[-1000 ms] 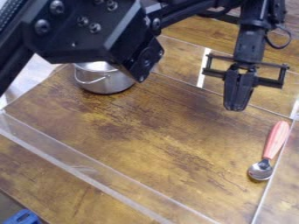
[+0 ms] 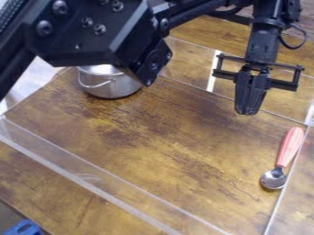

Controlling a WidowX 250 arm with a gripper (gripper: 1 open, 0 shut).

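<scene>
My gripper [image 2: 249,103] hangs at the upper right of the camera view, shut, with nothing seen between its fingers. Below it and to the right, a spoon with a pink handle [image 2: 291,148] lies on the wooden table [image 2: 147,165], its metal bowl toward the front. A steel pot [image 2: 110,86] with a wire handle stands at the back left, partly hidden behind the dark arm.
Clear strips run across the tabletop along the left, back and right. A blue object [image 2: 22,228] shows at the bottom left corner. The middle of the table is bare.
</scene>
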